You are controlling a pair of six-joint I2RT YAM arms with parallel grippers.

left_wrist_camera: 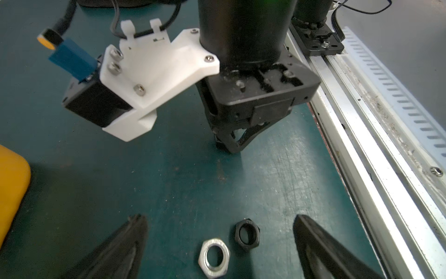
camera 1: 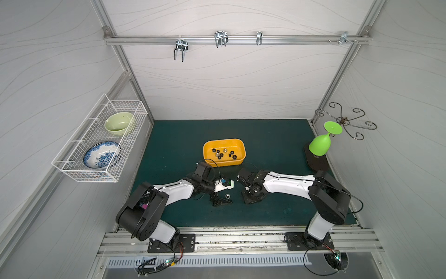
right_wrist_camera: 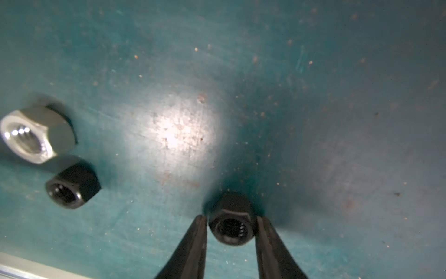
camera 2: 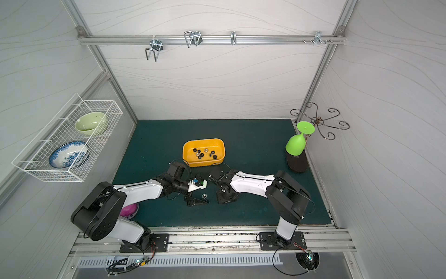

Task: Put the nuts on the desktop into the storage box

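Note:
A silver nut [left_wrist_camera: 203, 259] and a black nut [left_wrist_camera: 238, 244] lie close together on the desktop, between the widely spread fingers of my open left gripper, which holds neither. In the right wrist view, another black nut [right_wrist_camera: 233, 207] rests on the desktop between the fingertips of my right gripper. That gripper is narrowed around it, with a sliver of room at the left fingertip; contact at the right one is hard to judge. The yellow storage box [camera 1: 204, 151] stands behind both arms, several dark and silver nuts inside.
The arms face each other closely over the desk's middle. A green goblet [camera 1: 320, 144] hangs upside down from a metal rack above a dark base at right. On the left wall hangs a wire basket [camera 1: 79, 174] with bowls. The back of the desktop [camera 1: 274, 134] is otherwise clear.

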